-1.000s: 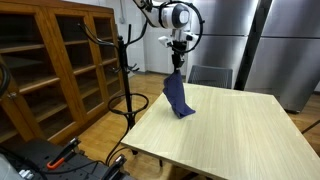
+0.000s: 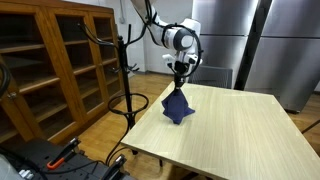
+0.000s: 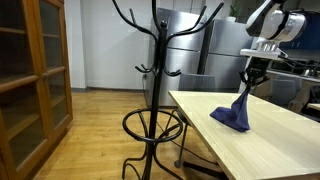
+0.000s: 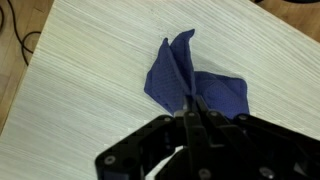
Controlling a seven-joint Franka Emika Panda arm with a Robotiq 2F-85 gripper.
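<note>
A dark blue cloth (image 2: 176, 106) rests partly on the pale table, its upper part drawn up into a peak. At that peak my gripper (image 3: 246, 88) is shut on the cloth, pointing down from above. From the wrist view, the cloth (image 4: 222, 93) spreads to both sides of the gripper, with a fold standing up between. The fingertips are small and dark there, and the pinched bit is mostly hidden.
Most of the table (image 2: 225, 130) is bare. A black coat stand (image 3: 152, 90) rises beside its edge. Behind the table is a dark chair (image 2: 212, 76), with steel fridges further back. Wooden glass-door cabinets (image 2: 60, 60) line the left.
My gripper has come down towards the table with the cloth. The hanging part of the cloth is shorter now, and more of it lies bunched on the tabletop.
</note>
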